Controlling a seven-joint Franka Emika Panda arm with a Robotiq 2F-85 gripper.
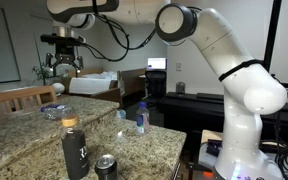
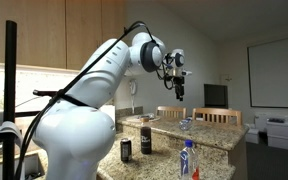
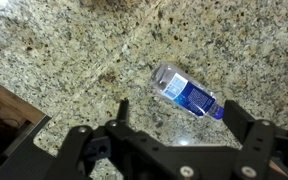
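Observation:
My gripper (image 1: 64,66) is raised high over the granite counter, its fingers apart and empty. From the other side, the gripper (image 2: 173,78) also shows well above the counter. A clear plastic bottle with a blue label (image 3: 191,96) lies on its side on the granite below the spread fingers (image 3: 122,110) in the wrist view. The lying bottle (image 1: 54,111) is small and indistinct on the counter in exterior view 1.
A dark flask (image 1: 75,152) and a dark can (image 1: 106,168) stand near the front. Another blue-labelled bottle (image 1: 142,119) stands upright on the counter. Wooden chairs (image 2: 220,116) line the far side. Around the lying bottle the granite (image 3: 79,75) is bare.

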